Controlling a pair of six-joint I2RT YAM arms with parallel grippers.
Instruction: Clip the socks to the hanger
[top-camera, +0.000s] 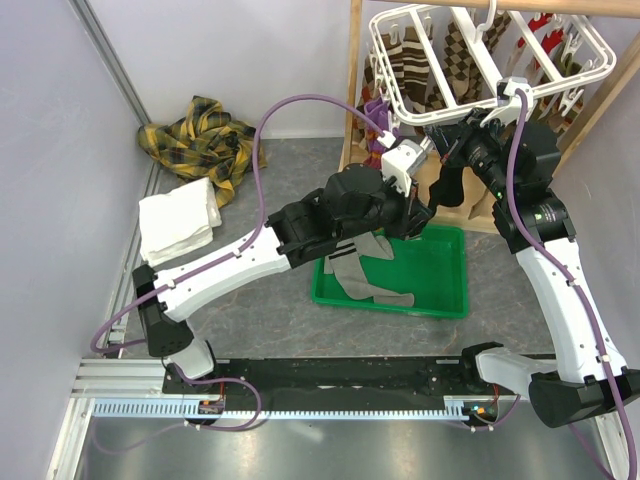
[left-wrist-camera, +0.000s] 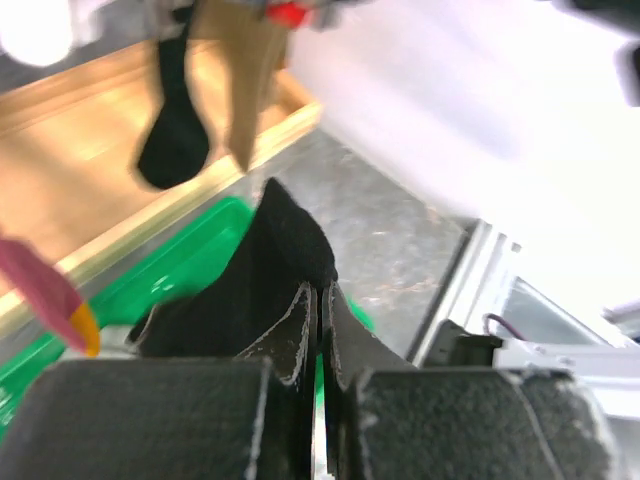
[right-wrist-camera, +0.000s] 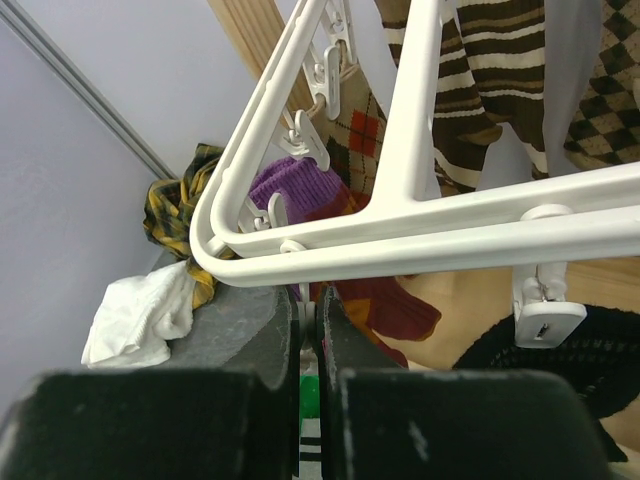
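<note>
My left gripper (top-camera: 410, 215) is raised in front of the hanger, shut on a black sock (left-wrist-camera: 250, 290) that dangles from it. My right gripper is at the front bar of the white hanger (right-wrist-camera: 420, 260), shut on a small white piece under the bar, apparently a clip. Another clip (right-wrist-camera: 545, 315) hangs to its right. Socks hang from the hanger: striped (right-wrist-camera: 490, 80), purple (right-wrist-camera: 290, 190) and black ones. In the top view my left arm partly hides the purple sock and the black one it holds.
A green tray (top-camera: 440, 290) with grey socks (top-camera: 365, 285) lies below. A plaid cloth (top-camera: 200, 150) and a folded white cloth (top-camera: 175, 220) lie at the left. The wooden rack (top-camera: 355, 80) stands at the back; grey floor is clear at front left.
</note>
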